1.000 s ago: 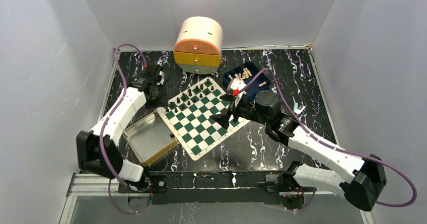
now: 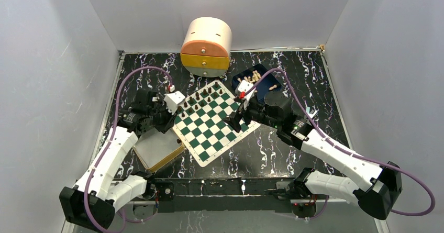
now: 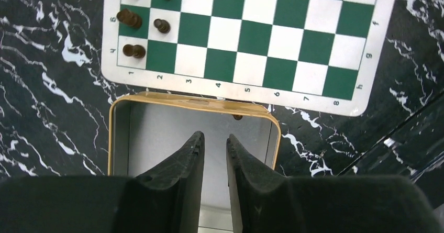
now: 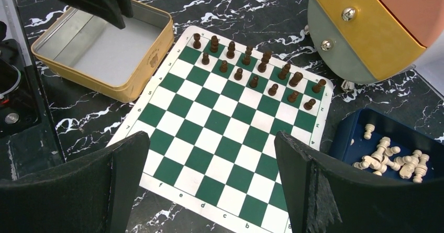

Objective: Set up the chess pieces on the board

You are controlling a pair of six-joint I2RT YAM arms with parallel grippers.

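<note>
The chessboard [image 2: 214, 139] holds dark pieces in two rows along one side [image 4: 238, 74]. My left gripper is over the tan tray [image 3: 157, 139], its fingertips a little apart with nothing clearly visible between them; whether it is open or shut is unclear. A small dark piece [image 3: 237, 117] lies inside the tray by its board-side wall. My right gripper [image 2: 234, 121] is open above the right part of the board, nothing between its fingers. Light pieces [image 4: 381, 149] lie jumbled in the navy box [image 4: 344, 131].
A rounded drawer cabinet [image 2: 206, 39] stands behind the board. The navy box is at the back right, next to the board. Bare marble table [image 2: 277, 154] shows at the front right.
My left arm has swung toward the front, from beside the board's back-left to over the tray. The right arm shifted slightly earlier and is now nearly still.
</note>
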